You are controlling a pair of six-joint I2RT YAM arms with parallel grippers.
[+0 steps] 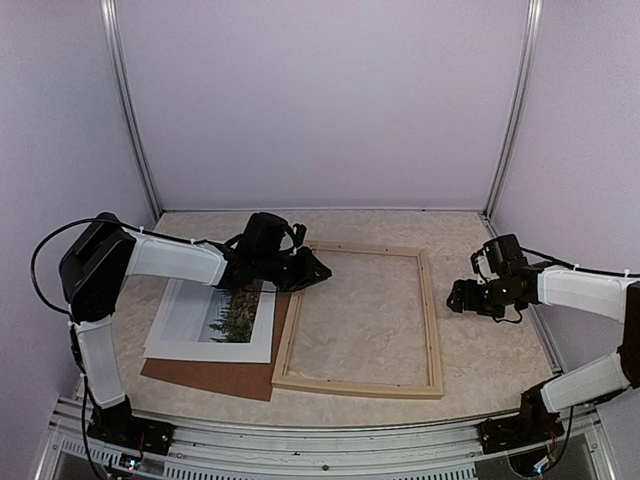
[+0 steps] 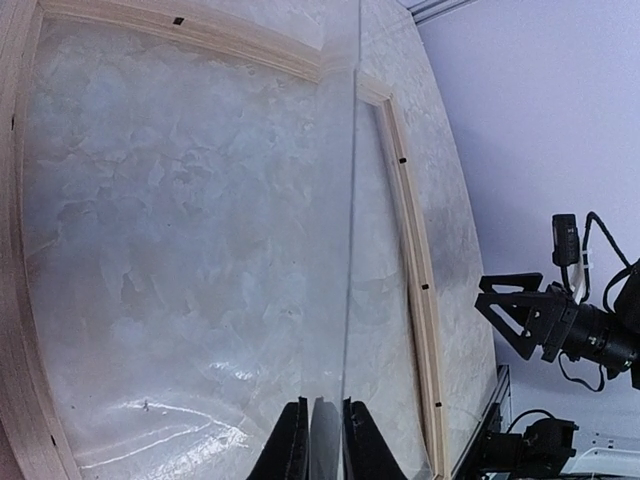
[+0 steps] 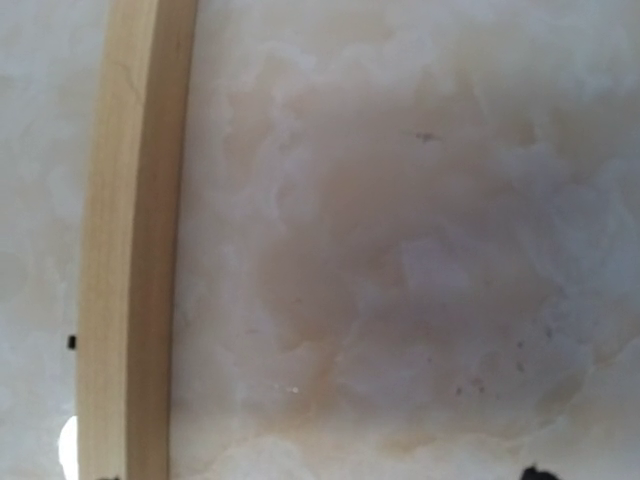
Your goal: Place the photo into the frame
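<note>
On the table lies the empty wooden frame (image 1: 435, 330), its inside showing bare tabletop. Left of it rests the photo (image 1: 235, 318), a forest picture in a white mat, partly covered by my left arm. A narrow clear sheet (image 2: 335, 200) stands edge-on above the frame in the left wrist view, its lower end between the fingers of my left gripper, which is shut on it. From above, that sheet can hardly be made out. My right gripper (image 1: 457, 297) hangs open and empty just right of the frame; its fingertips barely enter the right wrist view.
A brown backing board (image 1: 215, 378) lies under the photo, its corner close to the frame's left bar. Bare table (image 1: 490, 370) stretches right of the frame. Walls close in the back and both sides.
</note>
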